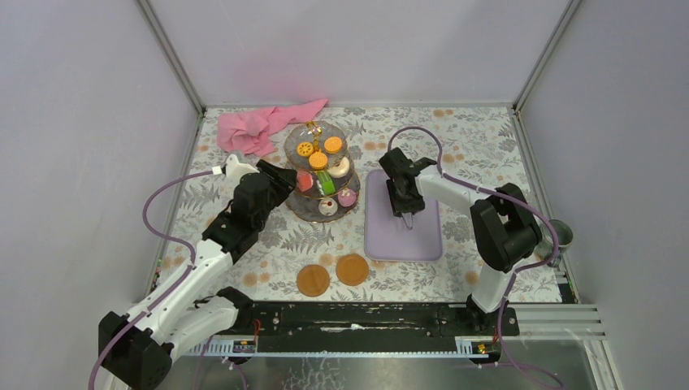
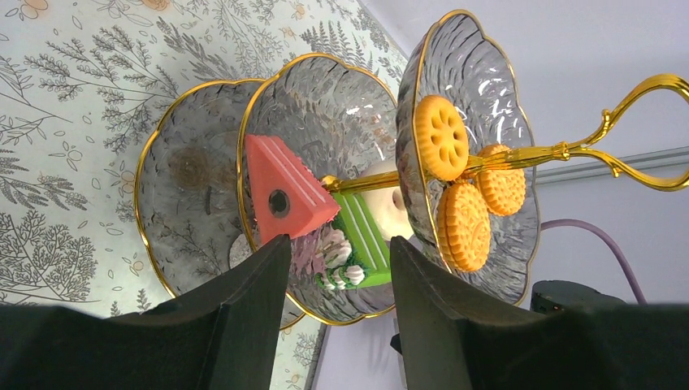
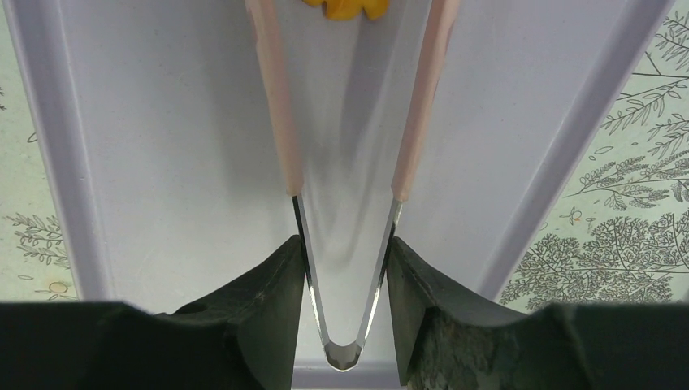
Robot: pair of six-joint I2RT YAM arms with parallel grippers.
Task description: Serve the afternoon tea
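Observation:
The three-tier stand [image 1: 314,211] holds orange biscuits [image 2: 439,138] on top and pink cake [image 2: 288,187], green cake [image 2: 366,236] and other pastries below. My left gripper [image 1: 276,175] hangs open beside the stand, its fingers near the pink and green cakes, holding nothing visible. My right gripper [image 1: 402,207] is shut on tongs [image 3: 422,114] with pale-pink tips over the lilac tray [image 3: 162,162]. A yellow item [image 3: 349,6] is at the frame edge between the tong tips.
Two wooden coasters [image 1: 313,280] lie at the front. A pink cloth [image 1: 252,126] is at the back left. A grey cup [image 1: 561,240] sits at the right edge. The back right of the table is clear.

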